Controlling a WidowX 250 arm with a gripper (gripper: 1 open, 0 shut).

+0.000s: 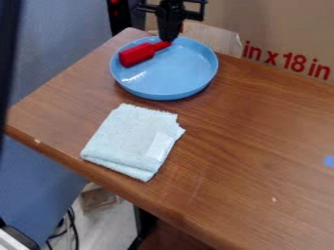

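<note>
A red cylindrical object [139, 55] lies in the left back part of a blue plate [177, 81] on the wooden table. The black gripper [169, 37] hangs just above the back of the plate, near the right end of the red object. Its fingertips are small and dark, and I cannot tell whether they are open or shut. A folded pale blue cloth [131, 142] lies in front of the plate, toward the table's left edge.
A cardboard box [280, 34] with red print stands behind the table. The right and front of the table [255, 166] are clear apart from a small blue patch at the right edge. Cables hang below the left edge.
</note>
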